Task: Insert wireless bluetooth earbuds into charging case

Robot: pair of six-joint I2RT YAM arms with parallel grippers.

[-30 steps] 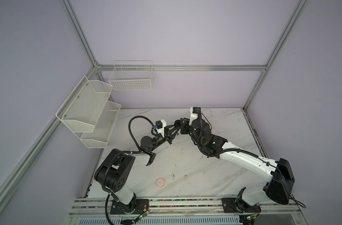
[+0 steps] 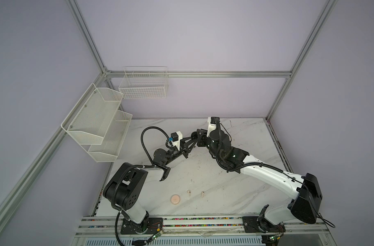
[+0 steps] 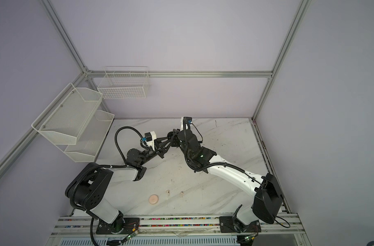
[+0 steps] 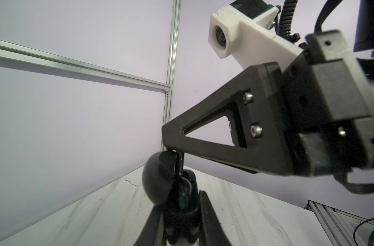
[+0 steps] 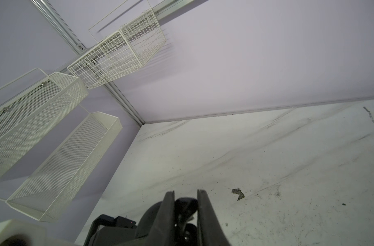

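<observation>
A black charging case [image 2: 194, 134] is raised with its rounded lid [image 4: 157, 177] standing open. My left gripper is shut on the case body, whose dark interior shows between the fingers. My right gripper is shut on a dark earbud [image 5: 184, 206]. In the left wrist view, a thin dark stem [image 4: 179, 162] hangs below the right fingertips [image 4: 169, 135], over the case opening and close beside the lid. How deep the earbud sits in its slot cannot be told. Both grippers meet at the middle back of the table in the top views.
Near the front of the table lie a pink round case [image 2: 175, 199] and two small pink earbuds, the left one [image 2: 189, 192] and the right one [image 2: 203, 194]. White mesh shelves [image 2: 98, 123] and a wire basket [image 2: 143, 86] hang at the back left. Much of the marble tabletop is clear.
</observation>
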